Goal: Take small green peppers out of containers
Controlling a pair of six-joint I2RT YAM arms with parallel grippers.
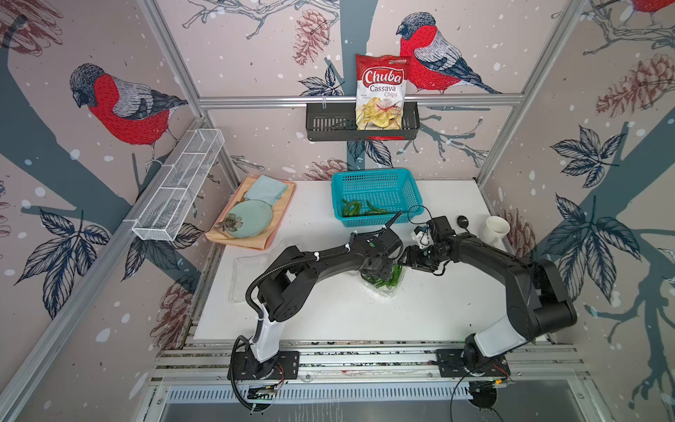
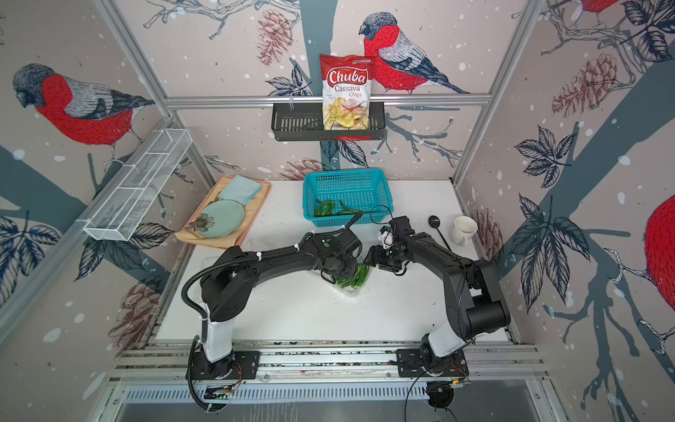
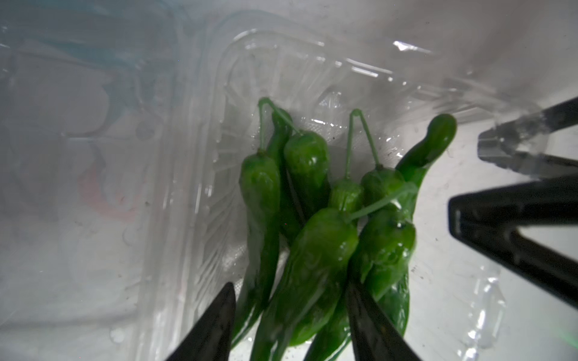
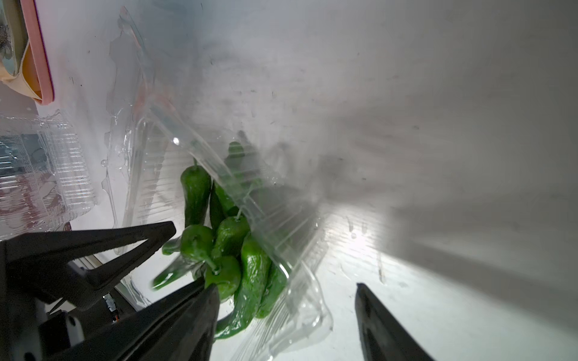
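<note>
Several glossy green peppers (image 3: 307,276) lie in a clear plastic container (image 3: 204,252) on the table. My left gripper is over them, fingers apart at either side of a pepper; whether it touches is unclear. My right gripper stands open at the container's right side, with the clear rim between and below its fingertips. In both top views the arms partly hide the container.
A teal basket (image 1: 376,179) with green peppers stands at the back. A board with a plate (image 1: 249,218) is at back left, another clear tray (image 1: 246,277) at left, a mug (image 1: 494,229) and ladle (image 1: 462,222) at right. The front table is clear.
</note>
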